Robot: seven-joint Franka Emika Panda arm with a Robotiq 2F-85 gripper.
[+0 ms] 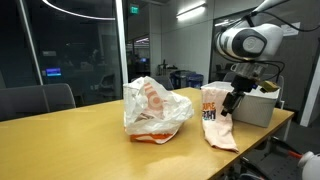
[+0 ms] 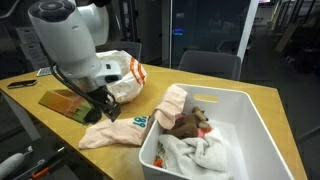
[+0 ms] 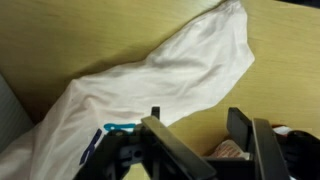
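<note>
A pale pink cloth (image 1: pixel 217 128) hangs over the near wall of the white box (image 2: pixel 240 98), its lower end spread on the table. In exterior view 2, one part of the cloth (image 2: pixel 171 103) drapes over the box rim and another lies flat beside the box. My gripper (image 1: pixel 231 106) is just above the cloth's lower part. The wrist view shows the gripper with its fingers apart and the cloth (image 3: pixel 175 70) beneath and ahead of them. I see nothing held between the fingertips.
A brown plush toy (image 2: pixel 188 126) and a white cloth (image 2: pixel 195 155) lie inside the box. A white plastic bag (image 1: pixel 155 110) with red print stands on the table. The wooden table (image 1: pixel 70 145) is clear to the left of the bag.
</note>
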